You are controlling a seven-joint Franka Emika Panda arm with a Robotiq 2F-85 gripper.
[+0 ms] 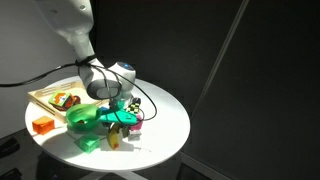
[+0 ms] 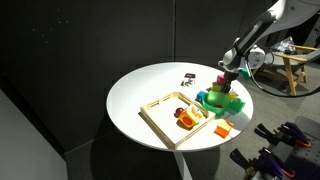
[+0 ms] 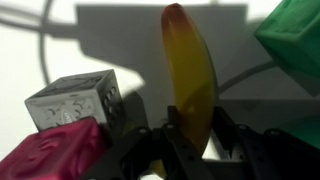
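Note:
A curved yellow-orange toy [image 3: 190, 60], banana-like with a dark reddish tip, runs lengthwise between the fingers of my gripper in the wrist view. The fingers are shut on its near part, and its far end sticks out ahead over the white table. Exterior view 1 shows this yellow toy [image 1: 114, 141] near the table's front edge, below the gripper [image 1: 119, 128]. Whether it still touches the table is hard to tell.
Beside the gripper are a grey block [image 3: 75, 100], a pink-red block [image 3: 55, 152] and a green block [image 3: 295, 35]. A green bowl [image 1: 83, 118] and an orange block [image 1: 43, 125] lie left. The wooden tray [image 2: 160, 122] holds several toys. Table space to the right is clear.

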